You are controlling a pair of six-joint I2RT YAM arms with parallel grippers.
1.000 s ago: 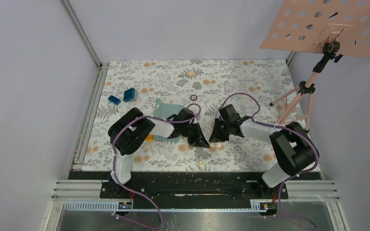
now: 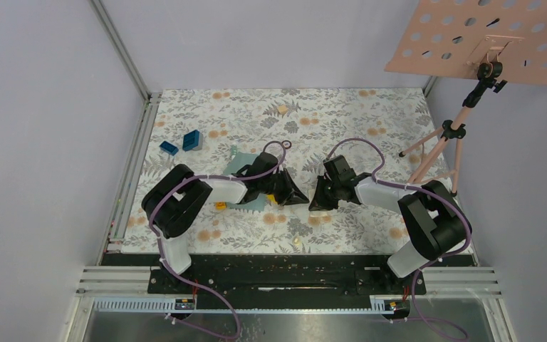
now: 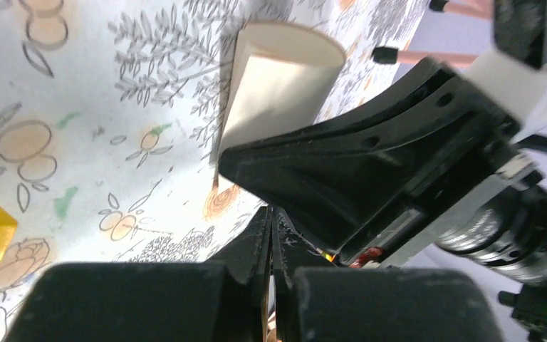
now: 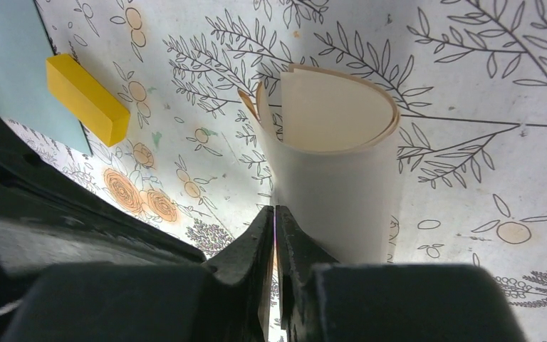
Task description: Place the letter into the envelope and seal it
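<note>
A cream paper envelope (image 4: 342,192) stands bowed on the table, its upper end gaping, in the right wrist view. A pale paper layer (image 4: 327,107) shows inside that opening; whether it is the letter I cannot tell. My right gripper is shut on the envelope at its near edge. From the left wrist view, the right gripper's dark finger (image 3: 313,157) crosses in front of the envelope (image 3: 278,100). My left gripper is shut with nothing visible between its fingers, just left of the right gripper and apart from the envelope.
Left of the grippers are a teal sheet (image 2: 236,165) and a yellow block (image 4: 87,98). Two blue boxes, one larger (image 2: 192,140) and one small (image 2: 169,147), stand farther left. A dark ring (image 2: 286,144) lies behind the arms. A tripod (image 2: 441,146) occupies the right side; the back is mostly clear.
My left gripper has drawn back and to the left, away from the right gripper's tips. The right arm stays in place.
</note>
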